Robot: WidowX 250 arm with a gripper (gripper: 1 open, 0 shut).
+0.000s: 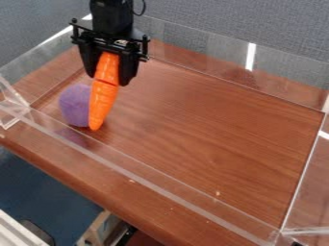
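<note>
My black gripper (pixel 108 58) is at the upper left, shut on an orange carrot (pixel 104 90) that hangs tip-down below it. Just left of and behind the carrot's lower part, a purple round object (pixel 76 105) rests on the wooden surface (pixel 206 125), partly hidden by the carrot. Whether the two touch I cannot tell.
Clear acrylic walls (pixel 251 58) border the wooden surface. Its middle and right are empty. The front edge runs diagonally across the lower left, with the floor below.
</note>
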